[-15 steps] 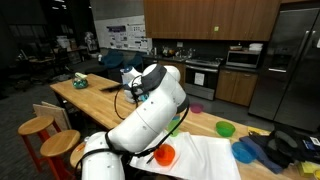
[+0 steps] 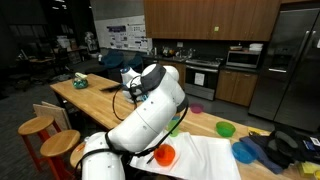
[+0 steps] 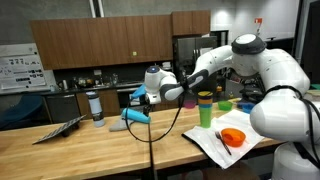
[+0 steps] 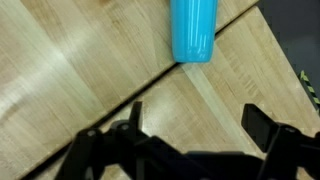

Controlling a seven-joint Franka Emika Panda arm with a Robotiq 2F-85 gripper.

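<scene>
In the wrist view, a blue cylinder [image 4: 194,30] lies on the wooden table near the top edge, its far end cut off. My gripper is open, with only bare tabletop between its fingers. The cylinder is beyond the fingertips and apart from them. From exterior view 2, the blue cylinder [image 3: 138,116] shows on its side on the tabletop, with the arm's end above and close to it. The arm largely hides this spot in exterior view 1.
A dark seam crosses the wooden table [image 3: 80,154]. A canister [image 3: 95,104] and a dark slanted object [image 3: 65,125] stand left of the cylinder. An orange bowl [image 2: 164,155] sits on a white sheet [image 2: 205,158]; a green bowl [image 2: 225,129] and blue bowl [image 2: 244,152] are farther right.
</scene>
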